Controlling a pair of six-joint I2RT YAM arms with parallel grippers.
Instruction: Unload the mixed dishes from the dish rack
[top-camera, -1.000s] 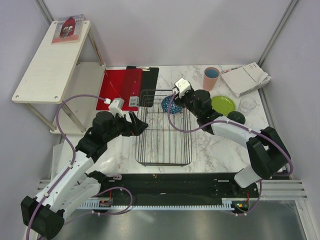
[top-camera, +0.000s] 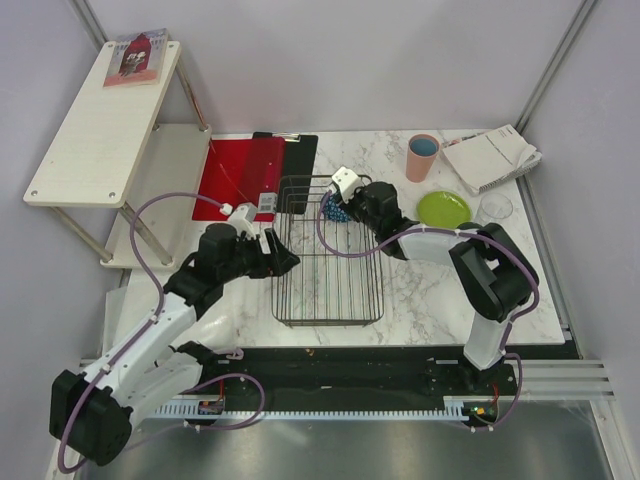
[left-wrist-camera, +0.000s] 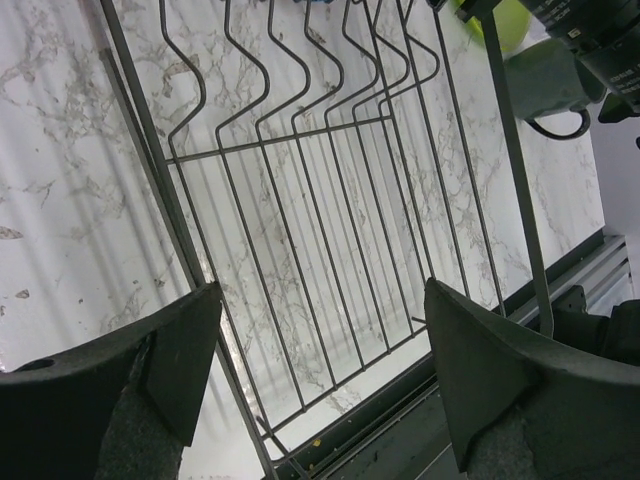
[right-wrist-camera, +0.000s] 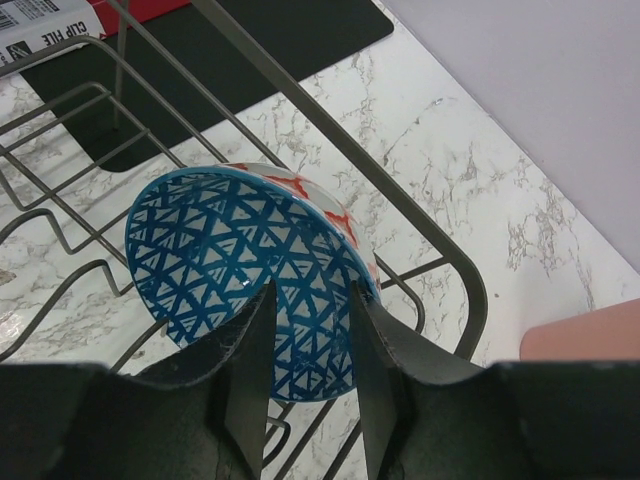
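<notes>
The dish rack (top-camera: 328, 322) stands mid-table, its bare wires (left-wrist-camera: 290, 230) filling the left wrist view. A blue-patterned bowl (right-wrist-camera: 230, 270) leans tilted among the wires at the rack's back, partly covered by my right gripper in the top view. My right gripper is part open over the bowl, its fingers on either side of the bowl's right part; whether they touch it I cannot tell. Around the rack's left side my left gripper is open, fingers wide apart and nothing held.
Right of the rack are a green plate (top-camera: 443, 210), a clear glass dish (top-camera: 495, 207), a pink cup (top-camera: 421, 158) and a dark mug (left-wrist-camera: 545, 88). A white shelf (top-camera: 100, 130) rises at left. Free marble (top-camera: 430, 310) lies front right.
My right gripper has moved left over the bowl, covering more of it. The right forearm swung left, now hiding most of the dark mug. My left gripper shifted slightly right and forward.
</notes>
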